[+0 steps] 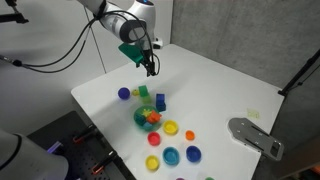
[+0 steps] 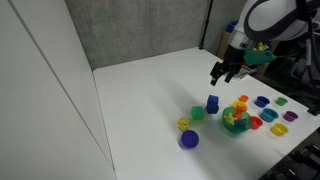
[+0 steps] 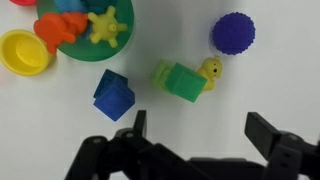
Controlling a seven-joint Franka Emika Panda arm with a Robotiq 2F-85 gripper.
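My gripper is open, its two dark fingers wide apart with only white table between them. In exterior view 1 the gripper hangs above the far part of the table, clear of the objects. Ahead of the fingers in the wrist view lies a green block, with a yellow-green face on its left side. A small yellow duck sits right beside it. The blue block stands to the left, and a spiky purple ball lies farther off at the upper right.
A green bowl holds several colourful toys. Several small cups and lids, including a yellow cup and a blue cup, are spread nearby. A grey metal tray lies at the right. The back of the table is clear.
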